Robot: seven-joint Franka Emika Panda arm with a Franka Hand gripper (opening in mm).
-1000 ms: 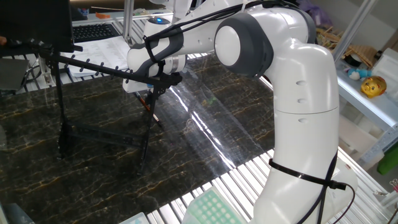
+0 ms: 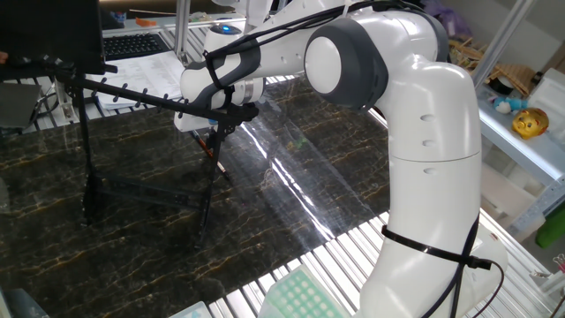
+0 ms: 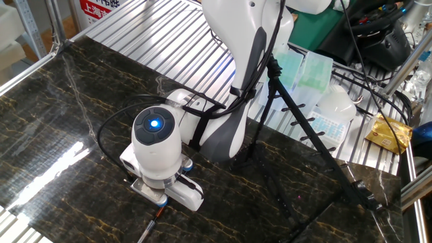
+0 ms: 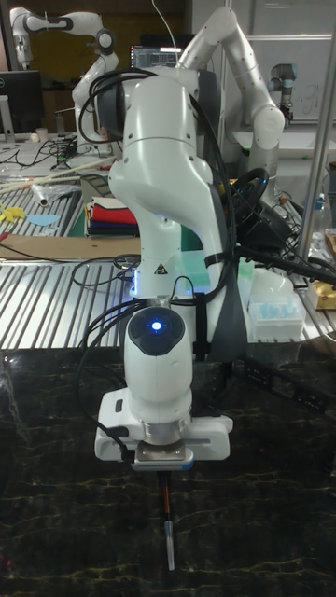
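A thin stick-like tool (image 4: 167, 512) with a dark and orange shaft and a pale, glassy-looking end shows below my gripper (image 4: 164, 462) in exterior view 3. Its upper end disappears beneath the white hand. Exterior view 2 shows part of the same tool (image 3: 154, 221) coming out from under the hand's lower edge and running out of frame. From exterior view 1 it appears slanted as a reddish-dark tool (image 2: 214, 156). The hand covers my fingertips, so whether they grip the tool does not show.
A black stand (image 2: 150, 97) rises over the dark marbled tabletop (image 2: 132, 256), close to my hand in exterior view 1. Green and clear trays (image 3: 314, 71), a blue-white rack (image 3: 324, 128) and a gold packet (image 3: 389, 133) sit by the arm's base. Much of the marbled top is bare.
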